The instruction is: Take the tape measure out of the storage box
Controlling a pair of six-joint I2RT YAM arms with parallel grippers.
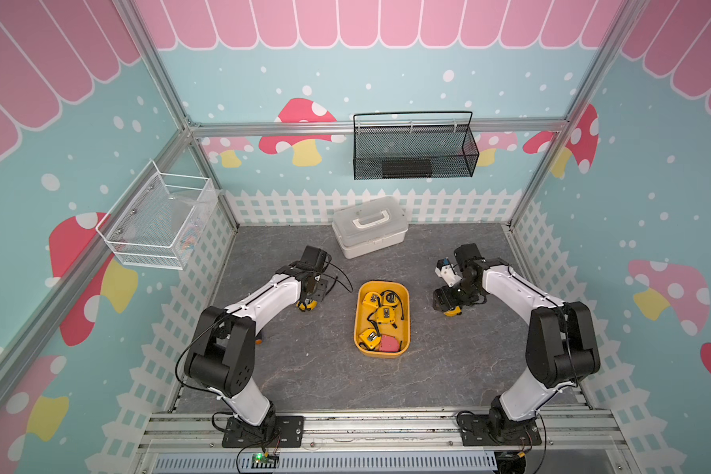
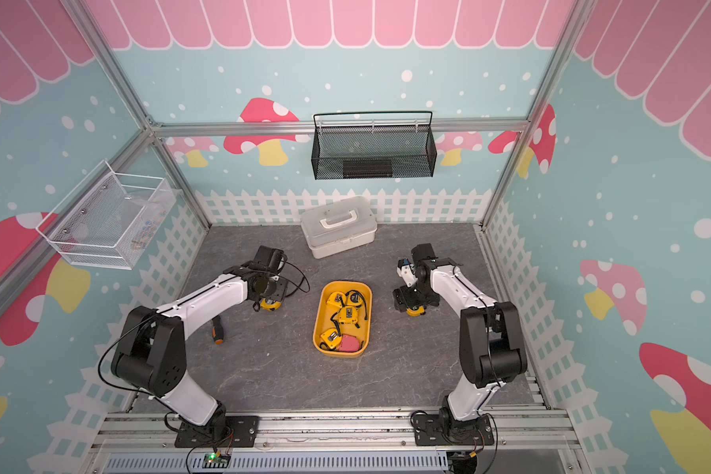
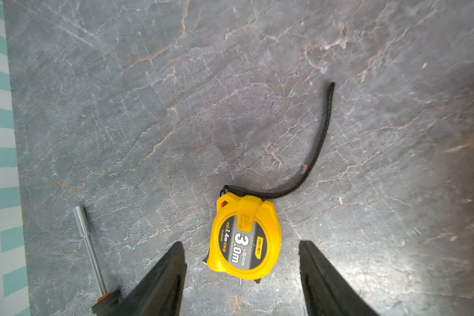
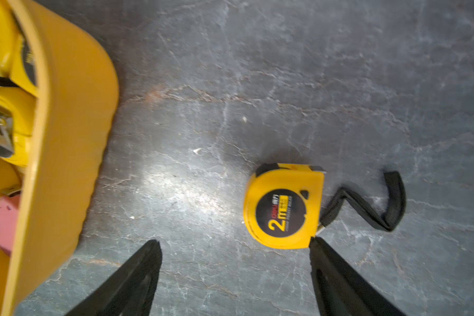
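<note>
The yellow storage box stands mid-table with several yellow tape measures inside, beside a pink item. Outside it on the left, a 3.0m tape measure lies flat with its black strap stretched out. My left gripper is open above it, a finger on each side and clear of it. To the box's right rests a 2m tape measure, strap bent beside it. Above that one hangs my right gripper, its fingers wide apart with nothing held. From above, the arms partly hide both outer tape measures.
A screwdriver lies on the left of the table. At the back sits a grey lidded case. A black wire basket and a white one hang on the walls. Table surface in front of the box is clear.
</note>
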